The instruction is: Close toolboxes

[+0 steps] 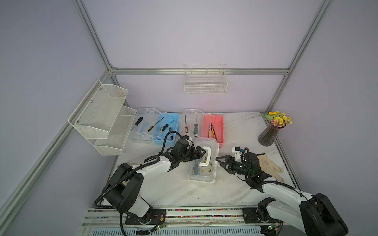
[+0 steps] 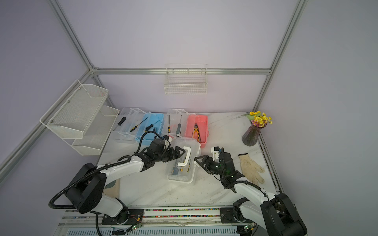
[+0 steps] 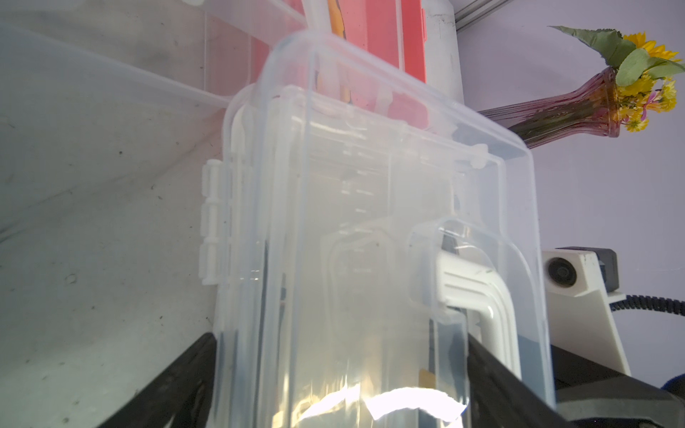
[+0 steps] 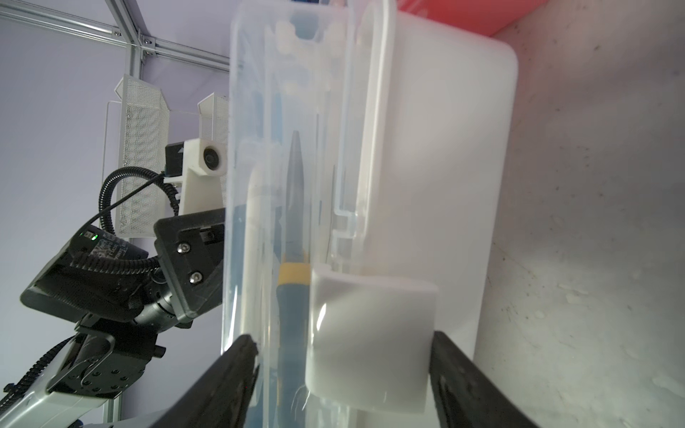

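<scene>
At the front middle, a toolbox (image 1: 201,176) with a clear lid and white base has its lid down; tools show through it. Its white handle (image 1: 206,156) lies on the lid. My left gripper (image 1: 204,151) is open at the lid's left side, its fingers (image 3: 174,388) spread on either side of the clear lid. At the right side my right gripper is open, facing the white latch (image 4: 371,342), which sticks out; whether it is fastened cannot be told. Behind, a blue toolbox (image 1: 170,117) and a red toolbox (image 1: 221,129) stand open, clear lids folded left.
A vase of flowers (image 1: 269,135) stands at the back right, with a beige glove (image 2: 252,169) in front of it. Wire shelves (image 1: 104,118) hang on the left wall. Marble tabletop (image 1: 244,125) is bare right of the red toolbox.
</scene>
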